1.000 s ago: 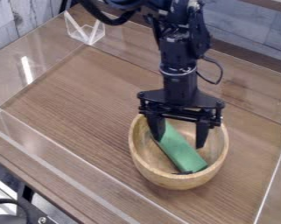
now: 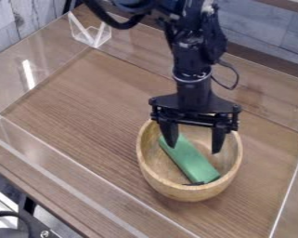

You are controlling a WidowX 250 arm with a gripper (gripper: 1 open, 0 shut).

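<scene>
The black gripper (image 2: 193,133) hangs over a round wooden bowl (image 2: 223,182), its two fingers spread apart at either side of the bowl's upper rim, open. A long green object (image 2: 192,159) lies slanted inside the bowl, its upper end under the left finger. Nothing shows held between the fingers.
The wooden tabletop (image 2: 89,121) is clear to the left and in front. A clear plastic item (image 2: 89,28) stands at the back left. Raised edges run along the back and right, and a dark cable lies at the lower left.
The gripper has risen slightly over the bowl. The green object and bowl look nearly unchanged.
</scene>
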